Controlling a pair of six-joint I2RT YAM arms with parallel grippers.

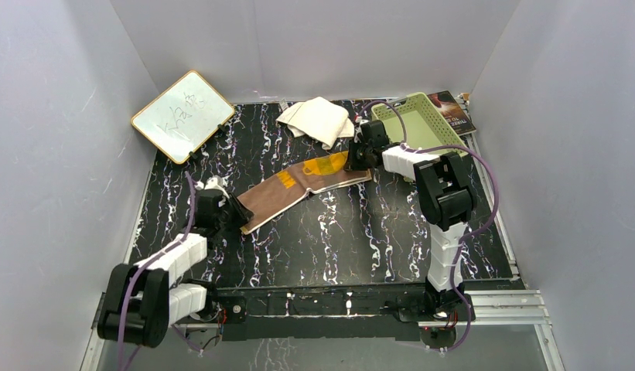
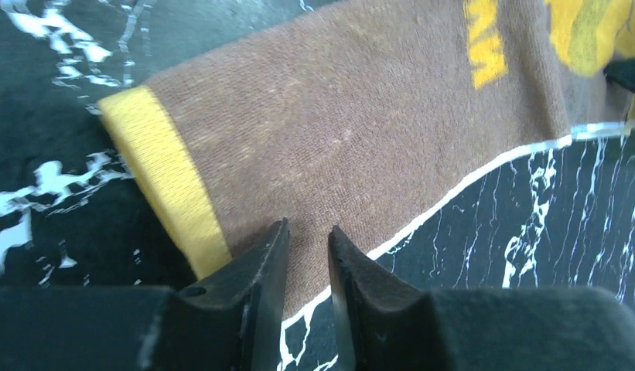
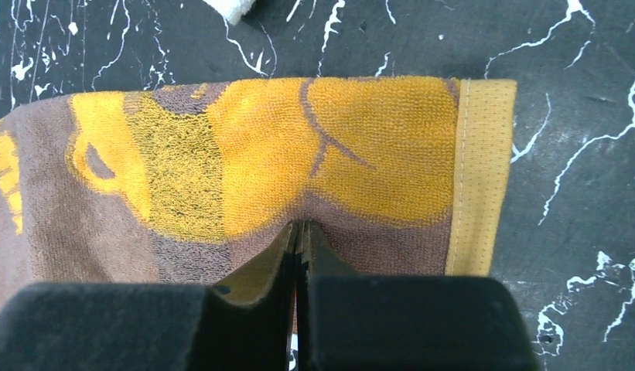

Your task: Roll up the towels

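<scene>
A brown towel (image 1: 281, 196) with yellow patches lies folded into a long strip, slanting across the dark table and bent near its middle. At its near left end is my left gripper (image 1: 247, 217); in the left wrist view the fingers (image 2: 277, 255) stand somewhat apart over the brown cloth, holding nothing visible. Over the towel's right part, my right gripper (image 1: 351, 166) is shut. Its fingertips (image 3: 292, 236) meet at the cloth beside a dark crease; whether they pinch any of it cannot be seen.
A white folded towel lies at the back. A green basket (image 1: 422, 124) stands back right beside a book (image 1: 452, 112), close to the right arm. A whiteboard (image 1: 182, 116) rests back left. The front middle of the table is clear.
</scene>
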